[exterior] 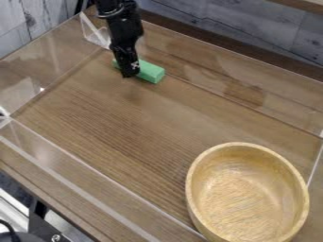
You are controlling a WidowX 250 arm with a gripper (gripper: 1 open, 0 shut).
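My gripper [124,66] reaches down from the top of the camera view, over a green block [146,72] lying on the wooden table near the back left. The fingertips are at the block's left end and partly cover it. Whether they are open or closed on it is too small to tell.
A large beige bowl [247,175] sits at the front right. The middle of the wooden table [120,132] is bare. Walls border the table at the back, and its left edge shows at the lower left.
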